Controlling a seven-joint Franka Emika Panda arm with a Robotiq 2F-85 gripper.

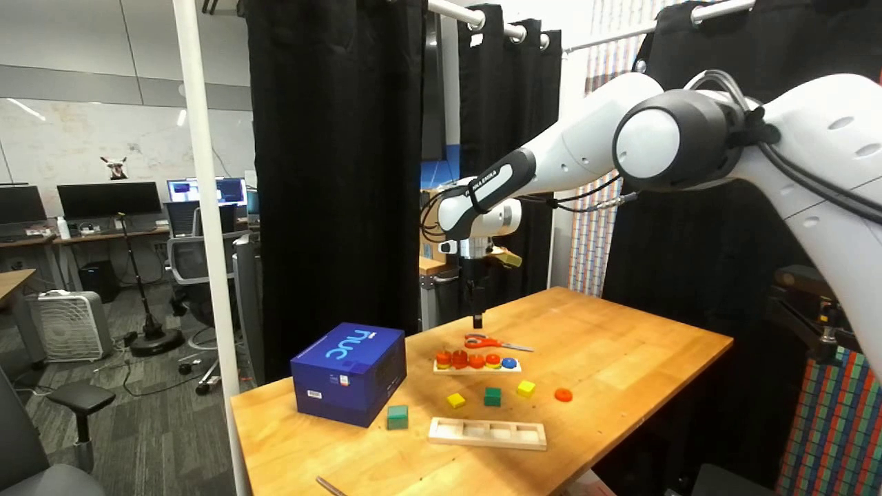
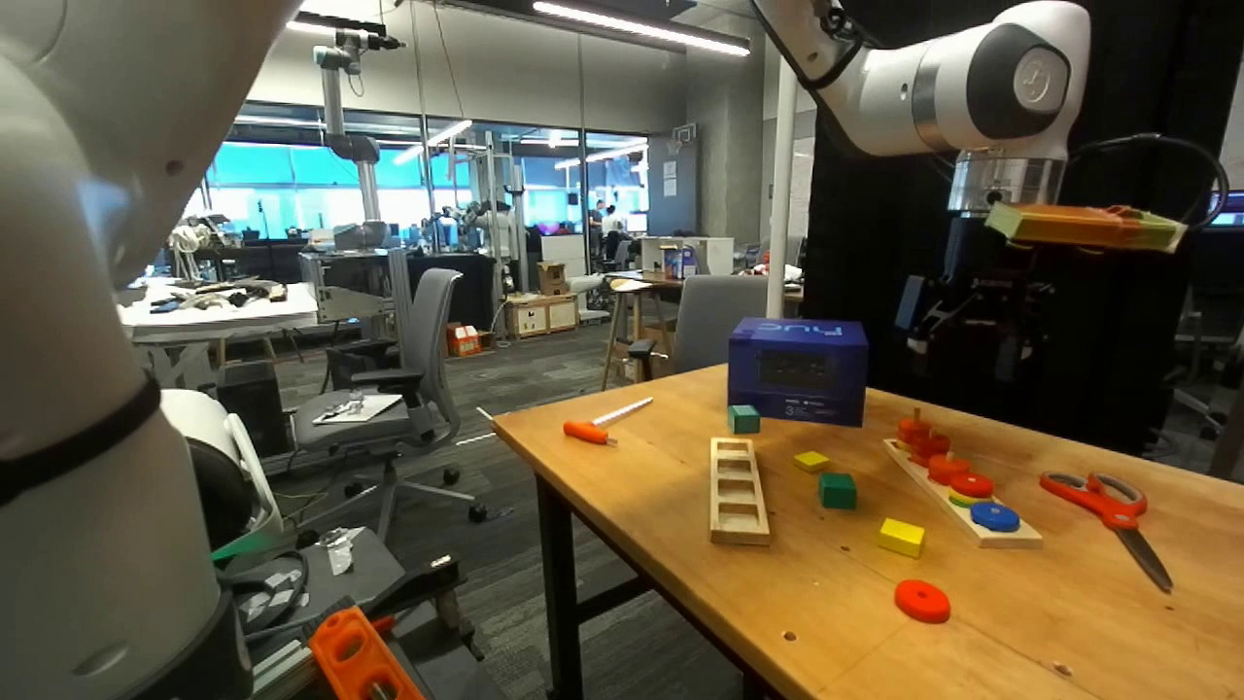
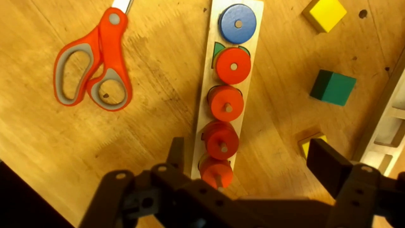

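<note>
My gripper is open above the table, its two dark fingers wide apart and nothing held between them. Below it in the wrist view runs a wooden peg board (image 3: 206,98) with several red discs and one blue disc (image 3: 238,23) on its pegs. The nearest red disc (image 3: 216,173) lies partly behind the gripper's body. Red-handled scissors (image 3: 112,53) rest left of the board. To its right are a green block (image 3: 334,88), a yellow block (image 3: 325,14) and a second yellow block (image 3: 317,141), this one partly covered by the right finger. In exterior view 2 the gripper (image 2: 970,348) hangs above the board's far end.
A blue box (image 2: 799,367) stands at the table's far edge. A slotted wooden tray (image 1: 488,434), another green block (image 1: 397,417), a loose red ring (image 2: 922,601) and an orange-handled screwdriver (image 2: 590,433) also lie on the table. The table's right side (image 1: 616,339) is clear.
</note>
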